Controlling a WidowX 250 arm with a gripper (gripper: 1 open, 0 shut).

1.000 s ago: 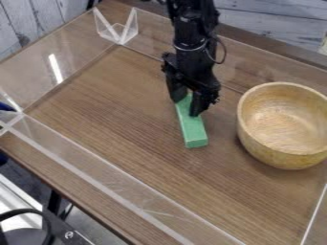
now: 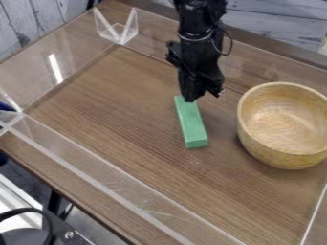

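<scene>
A green rectangular block (image 2: 192,123) lies on the wooden table (image 2: 115,144), left of a large wooden bowl (image 2: 277,124). The black gripper (image 2: 188,94) hangs just above and beyond the block's far end, shut, with nothing visible between its fingers.
A clear plastic piece (image 2: 117,27) stands at the back left. The bowl takes up the right side; the table's left and front are bare. Cables show at the lower left edge.
The gripper has moved up and back, off the green block, which stays lying in about the same place.
</scene>
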